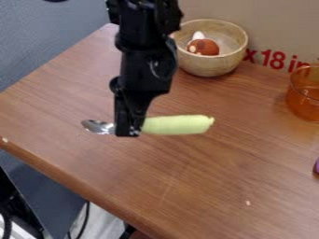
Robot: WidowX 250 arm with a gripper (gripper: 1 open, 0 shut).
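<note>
My black gripper is low over the wooden table, with a spoon's silver head and thick pale green handle sticking out on either side of its fingers. The spoon appears raised with the gripper; how the fingers grip it is hard to make out.
A wooden bowl with brown and white items stands at the back, before a cardboard panel. An orange translucent cup is at the right edge, a purple object below it. The table's front-left edge drops away; the middle right is clear.
</note>
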